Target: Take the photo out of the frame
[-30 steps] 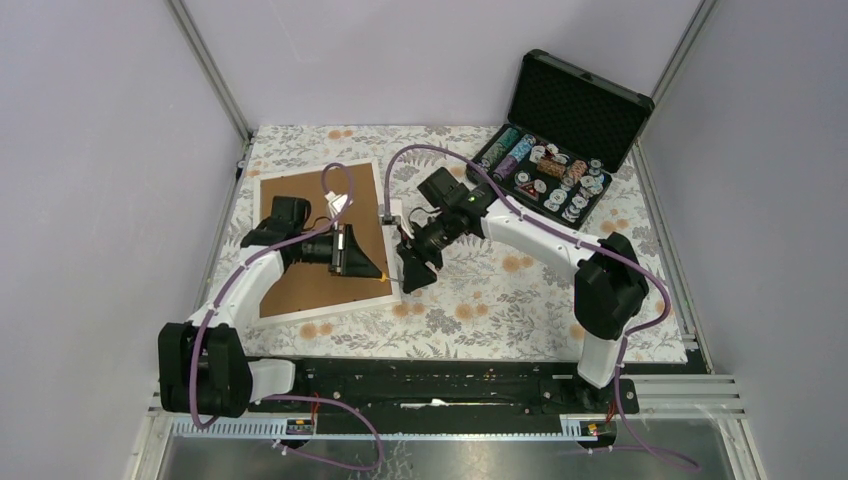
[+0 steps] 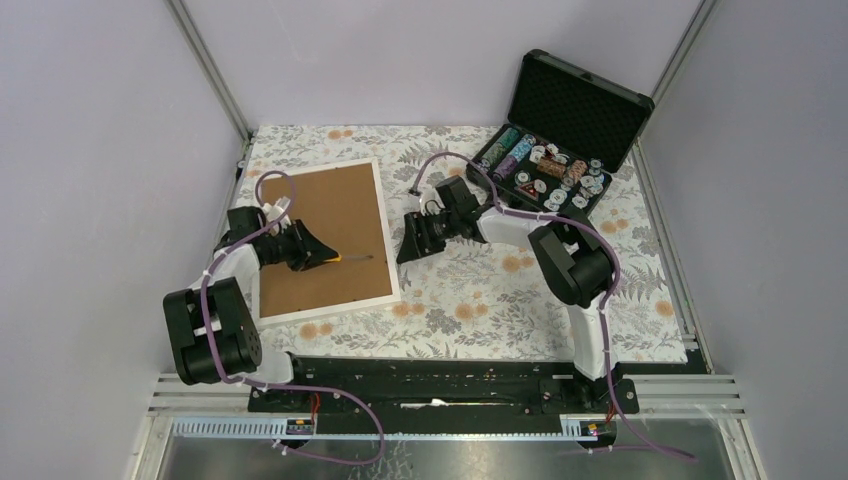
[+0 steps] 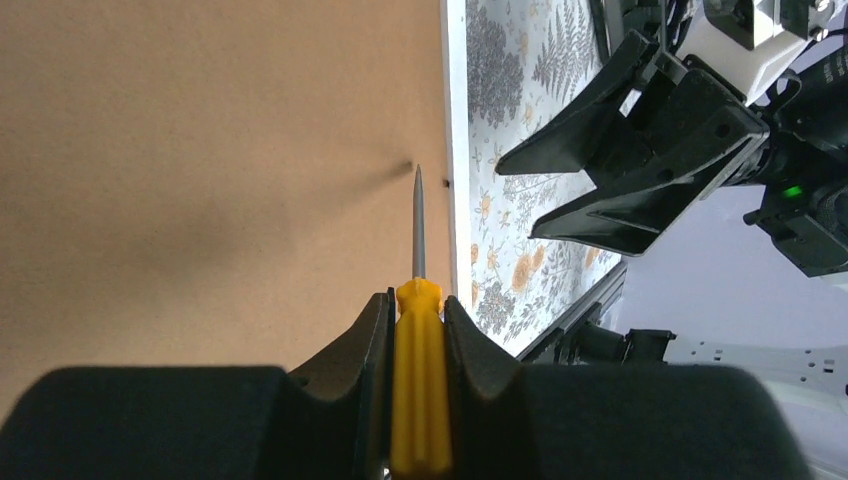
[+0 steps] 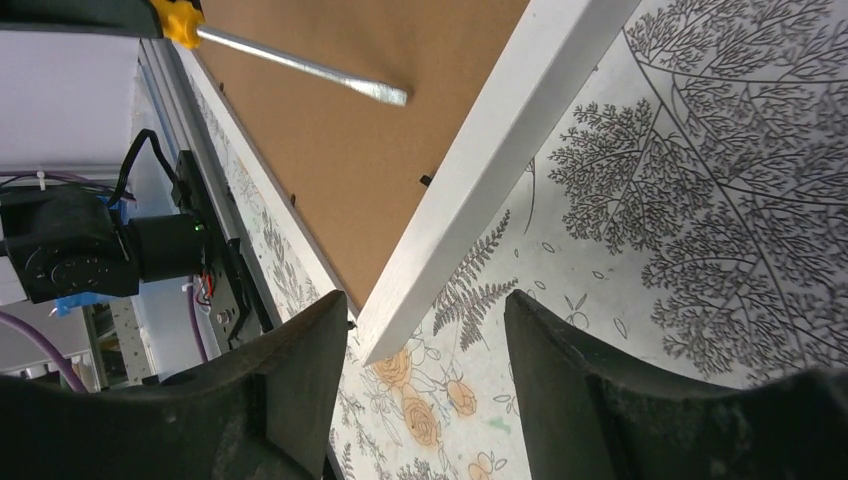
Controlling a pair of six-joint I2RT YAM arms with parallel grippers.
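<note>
A white photo frame (image 2: 391, 262) lies back side up on the left of the table, its brown backing board (image 2: 325, 225) facing me. Small dark tabs (image 4: 427, 180) show along its inner edge. My left gripper is shut on a screwdriver with a yellow handle (image 3: 420, 385); its metal shaft (image 3: 419, 230) points over the board toward the right rim, with a shadow near the tip. My right gripper stands part open beside the frame's right side, nothing between its fingers. The photo itself is hidden under the board.
At the back right an open black case (image 2: 580, 90) holds poker chips (image 2: 550, 168). The flowered tablecloth (image 2: 500, 320) is bare at the front and right of the frame.
My left gripper has moved left with the screwdriver, away from the right gripper, where the tip was a second ago. The right arm has shifted its elbow and sits nearer the frame's right side.
</note>
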